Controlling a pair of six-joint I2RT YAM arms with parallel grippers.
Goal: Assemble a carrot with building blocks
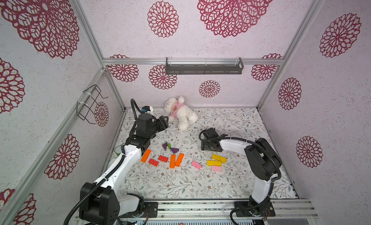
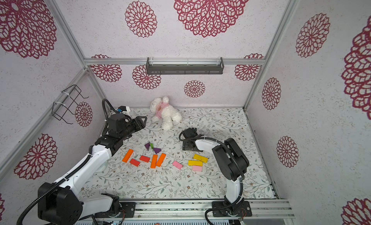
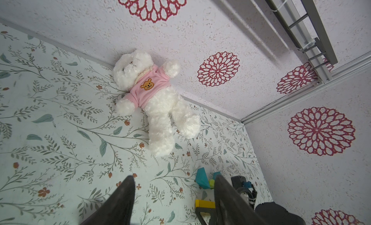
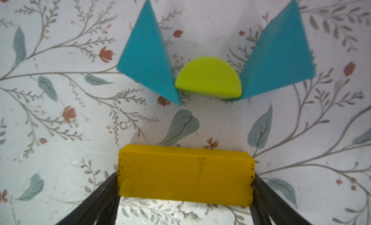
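Observation:
My right gripper is low over the table, holding a long yellow block [image 4: 185,172] by its ends; two teal triangles [image 4: 148,58] [image 4: 278,54] and a lime half-round [image 4: 208,74] lie beyond it. More yellow blocks [image 1: 213,162], pink blocks [image 1: 196,164], orange blocks [image 1: 172,160], red blocks [image 1: 162,158], and purple [image 1: 174,150] and green [image 1: 168,145] pieces lie across the front and middle. My left gripper is raised at the left, open, with nothing seen between its fingers.
A white plush bear [image 1: 180,112] in a pink shirt lies at the back. A grey shelf [image 1: 204,70] is on the back wall, a wire rack [image 1: 88,103] on the left. The back right of the table is clear.

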